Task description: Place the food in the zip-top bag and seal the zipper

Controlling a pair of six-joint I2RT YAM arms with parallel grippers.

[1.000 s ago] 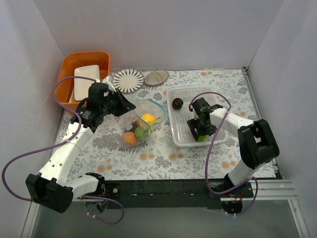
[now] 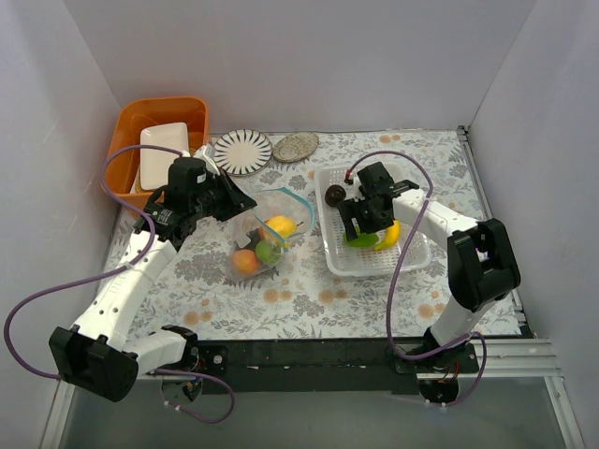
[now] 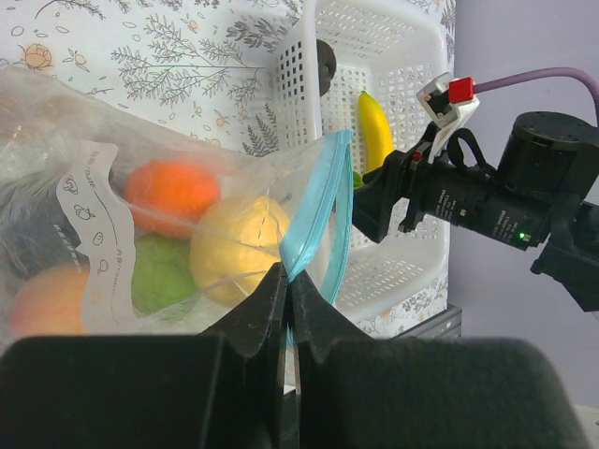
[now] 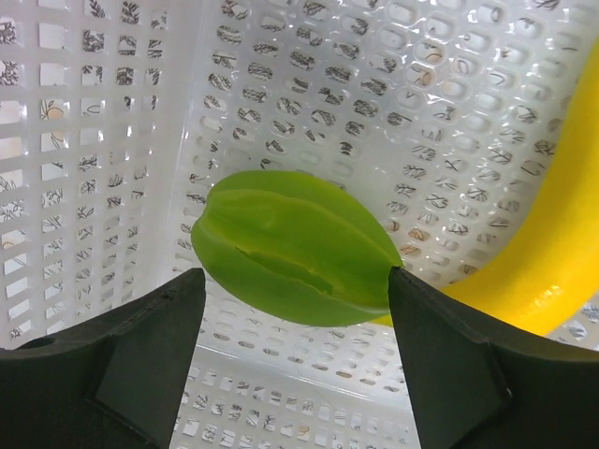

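The clear zip top bag [image 2: 245, 229] lies left of centre with several pieces of food inside, among them a yellow one [image 3: 239, 245], a green one [image 3: 161, 273] and an orange one [image 3: 171, 195]. My left gripper is shut on the bag's blue zip rim [image 3: 309, 224], which stands part open. Over the white basket, my right gripper [image 2: 362, 232] is open around a green star fruit on the basket floor. Its right finger [image 4: 412, 309] overlaps the star fruit's end; the left finger stands apart. Beside the star fruit lies a banana [image 4: 533, 253].
The white basket [image 2: 334, 257] also holds a dark round item [image 2: 335, 195]. An orange bin [image 2: 126, 168] stands at the back left. Two plates, one striped [image 2: 242, 152] and one beige [image 2: 296, 146], lie at the back. The front of the table is clear.
My right gripper has moved left in the basket, and the green star fruit shows further left and back than before. More of the banana is uncovered. The left arm and the bag have stayed still.
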